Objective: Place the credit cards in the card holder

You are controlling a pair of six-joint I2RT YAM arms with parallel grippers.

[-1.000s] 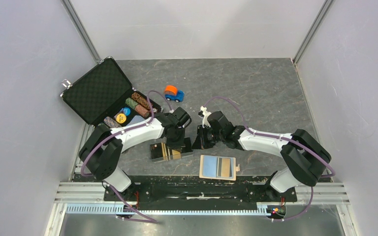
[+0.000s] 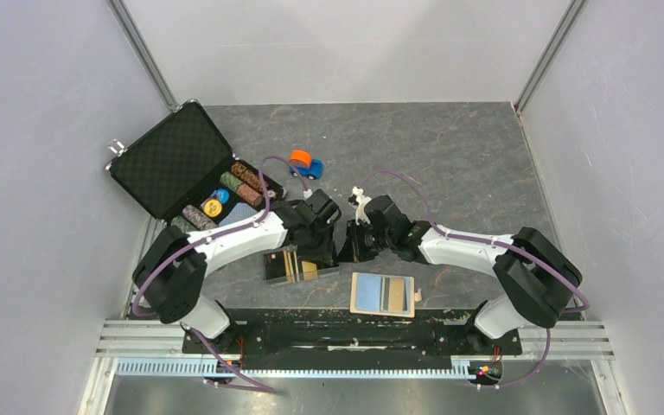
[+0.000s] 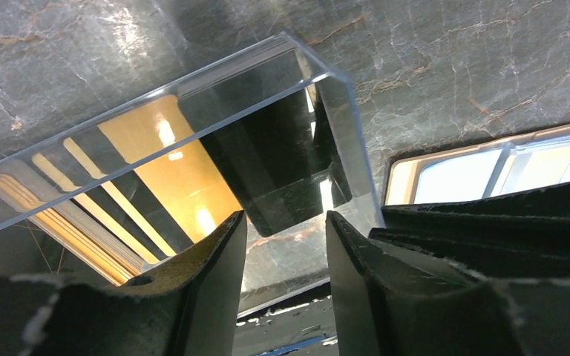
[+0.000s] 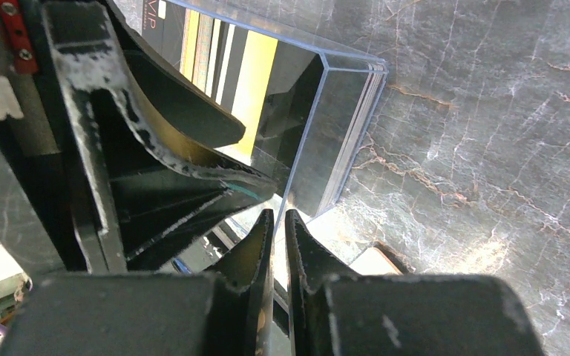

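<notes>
A clear plastic card holder (image 3: 356, 126) lies on the grey table with black and gold cards in it. One black card (image 3: 282, 159) lies toward its right end, with a gold card (image 3: 171, 174) beside it. Above the holder, my left gripper is open, nothing between its fingertips, which hang over the lower side of the black card. At the holder's right end, my right gripper is shut on the edge of its clear wall. In the top view the left arm hides part of the holder.
A tan-framed tray (image 2: 382, 294) with blue and brown pieces lies at front right. An open black case (image 2: 181, 164) with rolls and tins stands back left, near a blue and orange toy (image 2: 306, 164). The right back table is bare.
My left gripper has shifted slightly right over the card holder, covering more of its right part in the top view. The right arm and the holder look unmoved.
</notes>
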